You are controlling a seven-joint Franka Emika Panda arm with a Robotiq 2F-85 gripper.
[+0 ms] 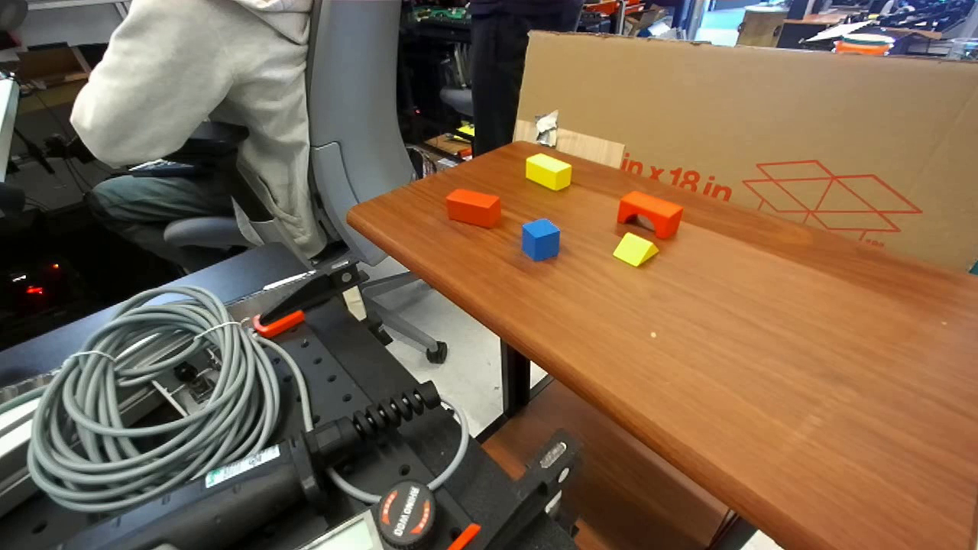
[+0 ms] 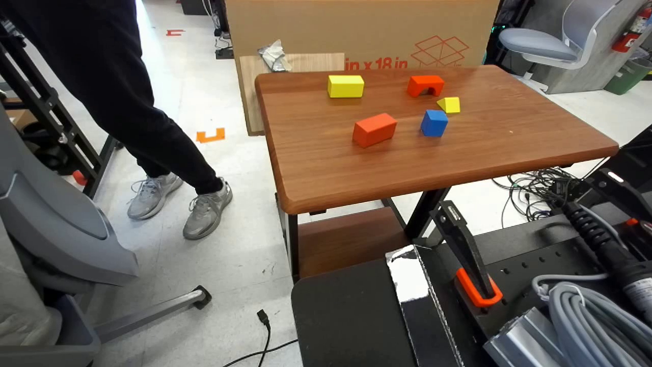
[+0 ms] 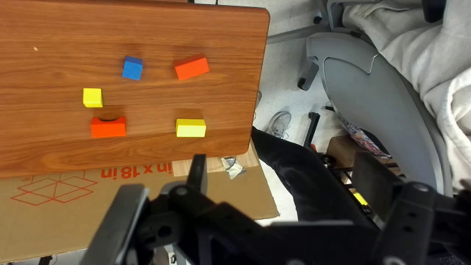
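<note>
Blocks lie apart on the brown table [image 1: 779, 367]. An orange rectangular block [image 1: 474, 209] is near its left end, and a blue cube [image 1: 541, 240] stands beside it. Toward the back sits a yellow rectangular block [image 1: 548, 173]. An orange arch [image 1: 652, 214] stands just behind a small yellow triangular block [image 1: 634, 249]. Only the wrist view shows my gripper. It is open and empty, its dark fingers [image 3: 197, 172] wide apart, with all the blocks off toward the upper left of that view.
A large cardboard sheet [image 1: 752, 128] stands along the table's back edge. Someone sits in a grey chair [image 1: 353, 119] off the left end, and another person's dark-trousered legs [image 2: 122, 98] are near there. Coiled grey cable [image 1: 156, 394] lies on the black bench. The table's right half is clear.
</note>
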